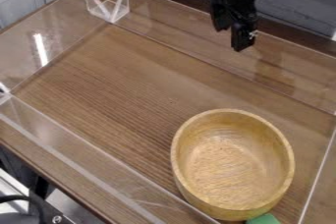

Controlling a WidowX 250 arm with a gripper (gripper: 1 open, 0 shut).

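My black gripper (234, 33) hangs over the back right of the wooden tray, open, with nothing visible between its fingers. A large pale yellow round bowl (233, 166) sits empty at the front right. A small green object (264, 218) shows beside the bowl at the bottom edge, mostly out of view.
Clear plastic walls edge the wooden surface (118, 90). A clear plastic holder (108, 5) stands at the back left. The middle of the surface is bare. Black cables (27, 200) lie outside at the lower left.
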